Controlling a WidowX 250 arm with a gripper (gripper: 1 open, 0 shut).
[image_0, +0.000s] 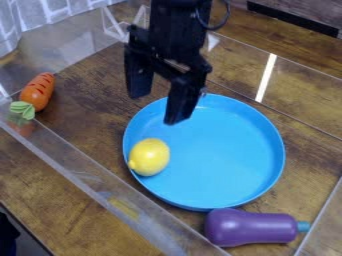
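A black gripper hangs over the upper left rim area of a blue plate, its fingers apart and pointing down. A yellow lemon-like toy rests inside the plate at its left side, below the gripper. Nothing shows between the fingers.
An orange carrot with green top lies at the far left. A purple eggplant lies below the plate at the lower right. Clear walls edge the wooden surface, which is bare at upper right and left of the plate.
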